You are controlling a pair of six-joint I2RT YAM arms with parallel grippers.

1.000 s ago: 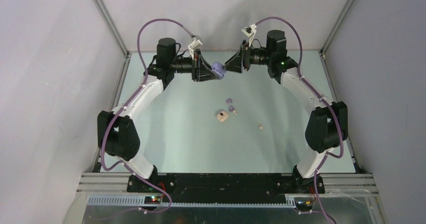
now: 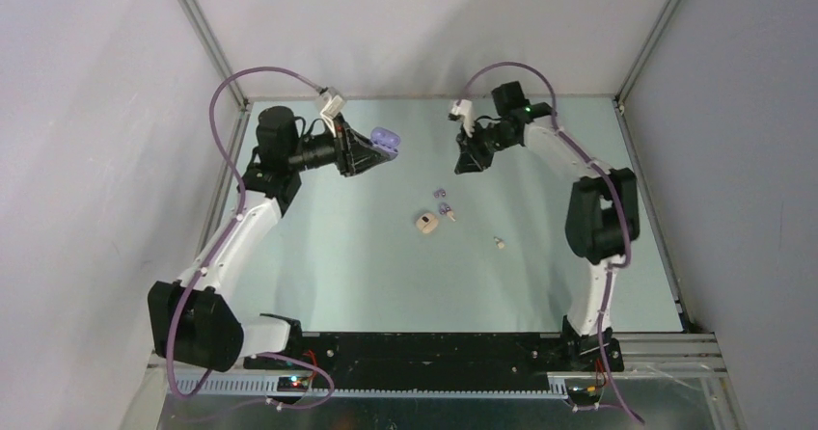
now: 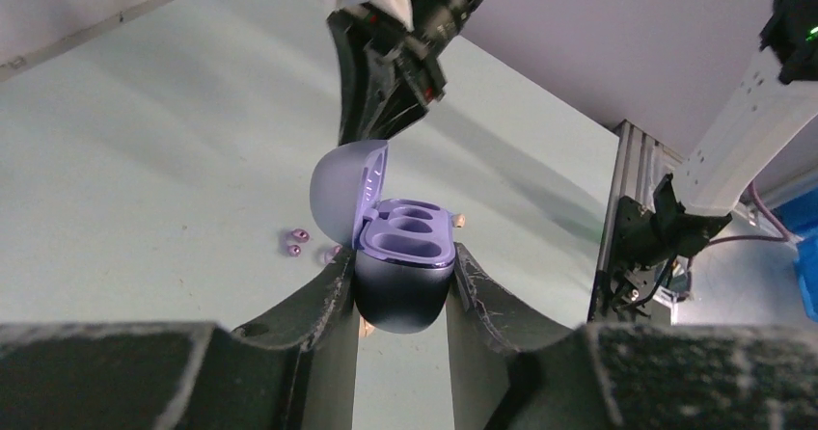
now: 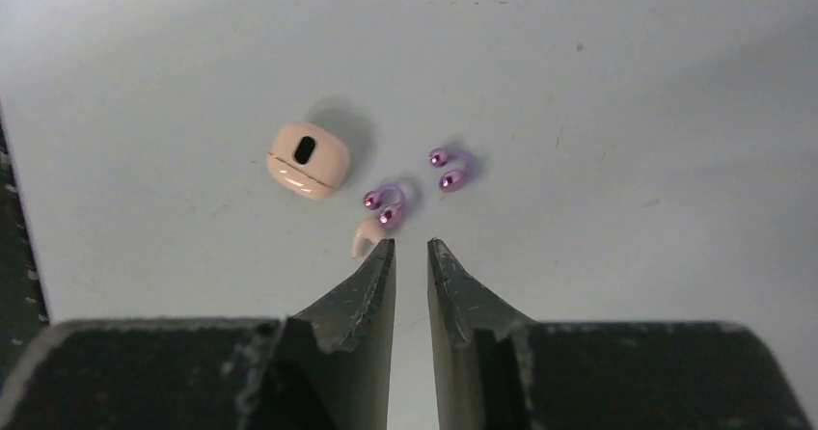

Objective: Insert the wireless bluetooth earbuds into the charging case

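My left gripper is shut on a lilac charging case [image 2: 385, 141], lid raised, its hollows visible in the left wrist view. Two small purple clip earbuds [image 4: 453, 179] [image 4: 390, 214] lie on the table, the lower one against a beige earbud [image 4: 368, 235]. A closed beige case [image 4: 308, 159] sits left of them. Another small beige piece [image 2: 500, 243] lies to the right in the top view. My right gripper hangs above and behind the earbuds, fingers close together with a narrow gap, nothing visible held between them.
The pale table [image 2: 367, 266] is mostly clear around the small items. Walls border it at the back and both sides, and a dark strip runs along the front edge.
My left gripper has moved left with the lilac case. My right gripper left the case, went right, and has since come down and toward the middle over the earbuds.
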